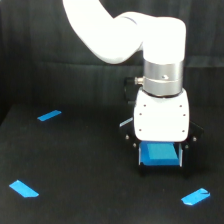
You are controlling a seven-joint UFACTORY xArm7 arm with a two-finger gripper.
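My gripper (160,153) hangs from the white arm at the right of the camera view, with a blue block (159,156) at its fingers, under the white housing. The housing hides part of the block, and whether the fingers press on it cannot be made out.
Blue strips lie on the black surface: one (49,114) at the back left, one (25,189) at the front left, and one (195,196) at the front right. The middle of the surface is clear.
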